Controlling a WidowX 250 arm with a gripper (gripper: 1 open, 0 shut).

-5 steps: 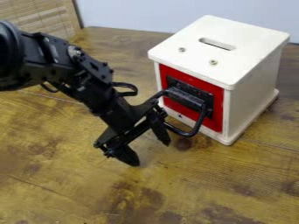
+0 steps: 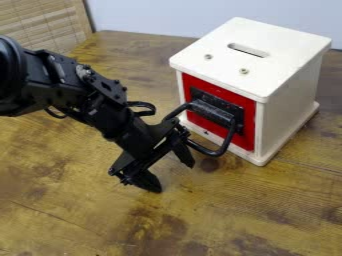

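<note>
A black robot arm reaches in from the left, its gripper (image 2: 163,168) angled down low over the wooden table, open, with nothing seen between its fingers. Beside it to the right stands a white box (image 2: 283,100) with a slot and two screws on top and a red front panel (image 2: 206,127). A black fitting with a looped black handle or hose (image 2: 214,152) is on that panel, its lower part hanging near the gripper; whether they touch I cannot tell.
The wooden table (image 2: 201,220) is clear in the front and at the right. A white wall stands behind, and a bamboo mat (image 2: 40,20) is at the back left.
</note>
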